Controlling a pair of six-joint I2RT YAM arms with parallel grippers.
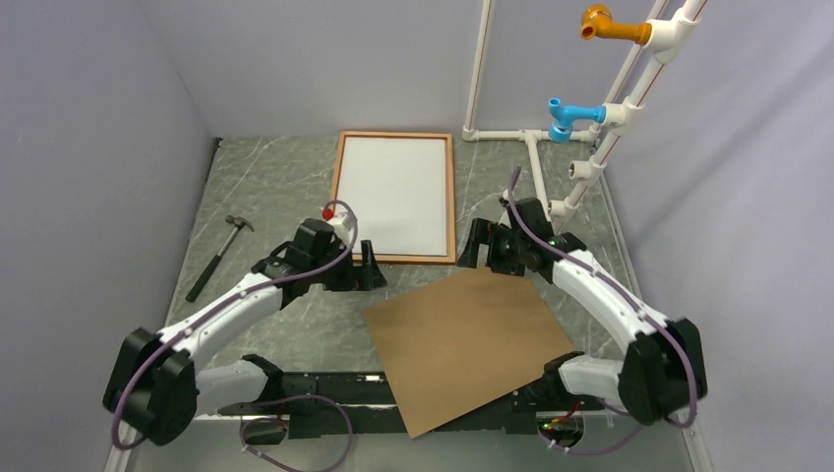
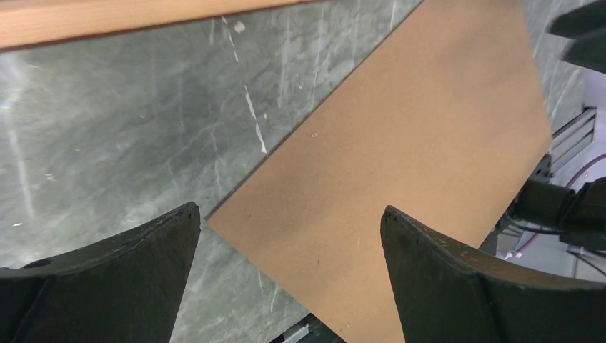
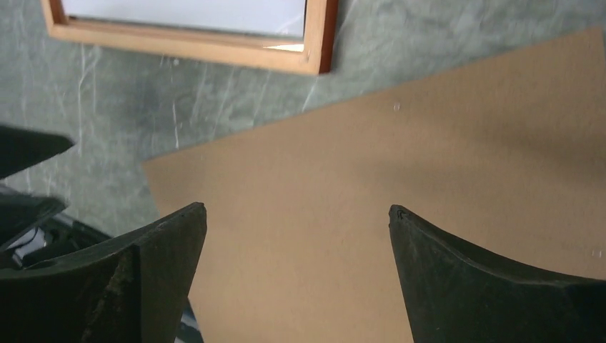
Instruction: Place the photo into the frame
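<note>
A wooden frame (image 1: 450,197) with a white sheet inside lies at the back centre of the table. A brown board (image 1: 462,354) lies tilted in front of it, over the front edge. My left gripper (image 1: 369,261) stands open at the frame's lower left; in the left wrist view its fingers (image 2: 121,279) are above the board's corner, empty. My right gripper (image 1: 480,241) is open beside the frame's lower right; in the right wrist view its fingers (image 3: 472,286) are over the board, with nothing between. No photo shows inside the frame.
A hammer (image 1: 211,267) lies at the left. White pipes (image 1: 536,167) with orange (image 1: 615,29) and blue (image 1: 575,113) fittings stand at the back right. Grey table surface shows around the frame's left and front, with the hammer and the brown board lying on it.
</note>
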